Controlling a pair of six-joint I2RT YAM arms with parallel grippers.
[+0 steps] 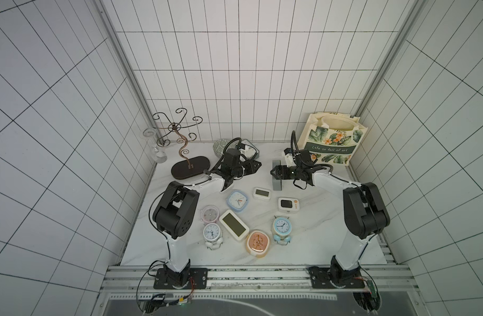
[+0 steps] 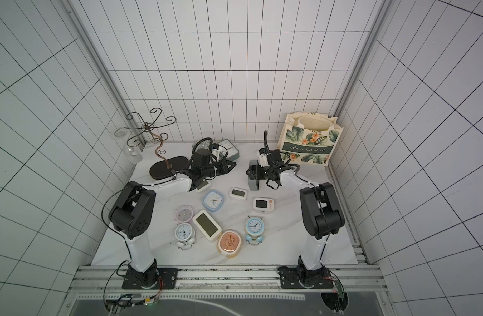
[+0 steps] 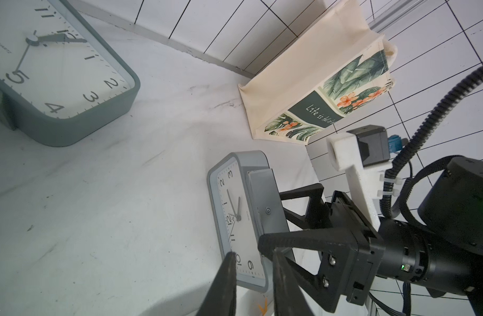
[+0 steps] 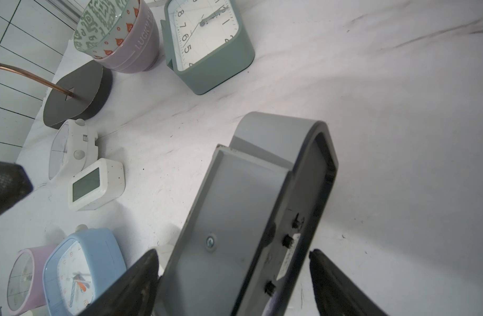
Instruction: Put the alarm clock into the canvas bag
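Note:
A grey square alarm clock (image 3: 236, 221) stands upright near the middle back of the table. My right gripper (image 2: 253, 172) is around its upper part; in the right wrist view the clock (image 4: 225, 226) sits between the blurred fingertips, and whether they press on it is unclear. My left gripper (image 1: 250, 166) hangs to the left of that clock, apart from it, with nothing visible between its fingers. The canvas bag (image 1: 333, 137), printed with leaves and flowers, stands open-topped at the back right corner.
A green clock (image 3: 67, 89), stacked bowls (image 4: 130, 47) and a metal stand (image 1: 190, 168) are at the back left. Several small clocks, including a blue one (image 1: 237, 200) and a white timer (image 1: 288, 204), cover the front middle. The front right is clear.

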